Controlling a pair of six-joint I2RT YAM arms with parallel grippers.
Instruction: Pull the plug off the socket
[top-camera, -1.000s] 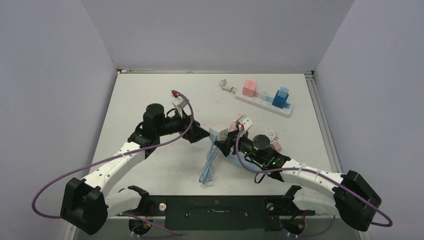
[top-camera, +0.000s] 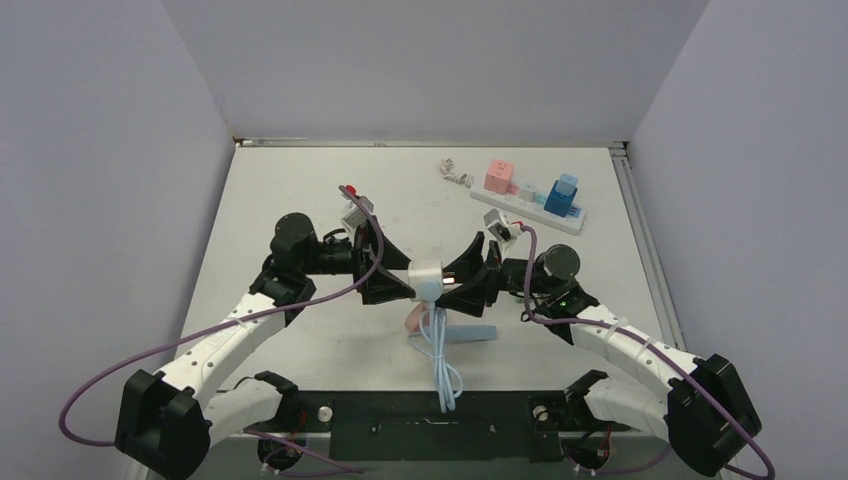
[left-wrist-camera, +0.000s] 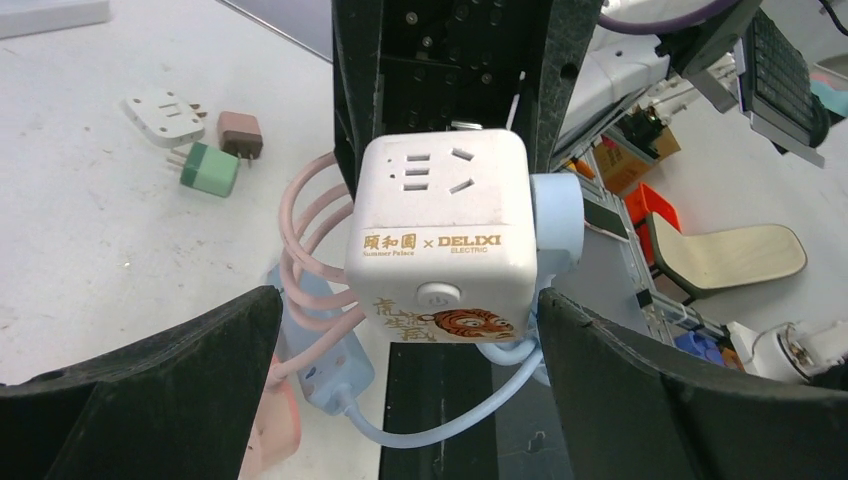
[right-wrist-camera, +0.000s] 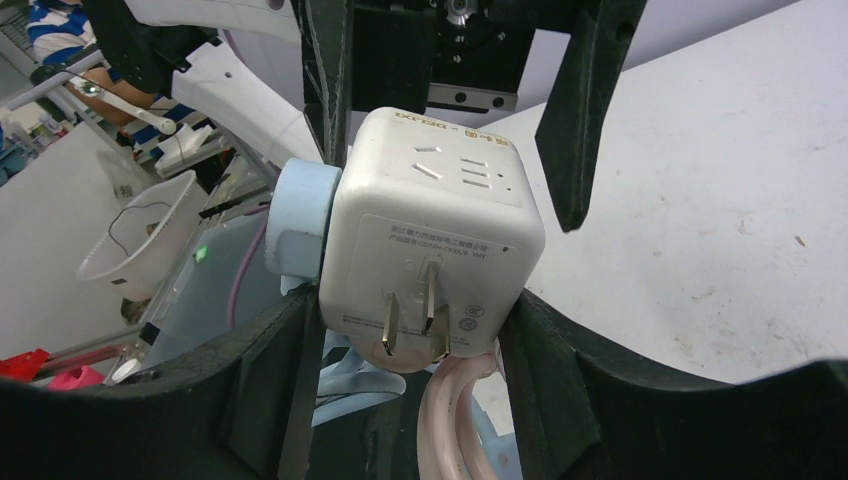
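Observation:
A white cube socket (top-camera: 426, 274) with printed slots hangs in the air between my two grippers. Its metal prongs (right-wrist-camera: 430, 297) point toward the right wrist camera. A light-blue round plug (left-wrist-camera: 558, 211) sits against one side of it, with a bundled blue cord (top-camera: 441, 355) hanging below. My right gripper has its fingers against opposite sides of the cube and bears it. My left gripper is open around the cube's printed face, with a clear gap at the left finger; whether the other finger touches is unclear.
Pink cable loops (left-wrist-camera: 312, 235) and a blue power strip (top-camera: 470, 333) lie below the cube. Green (left-wrist-camera: 209, 169) and brown (left-wrist-camera: 240, 134) plugs rest on the table. A white strip (top-camera: 520, 208) bearing pink and blue cubes stands at the back right. The table's left is clear.
The right gripper has swung round and moved slightly toward the left one with the cube. The left gripper's fingers now reach around the cube's near face. The blue cord has shifted right.

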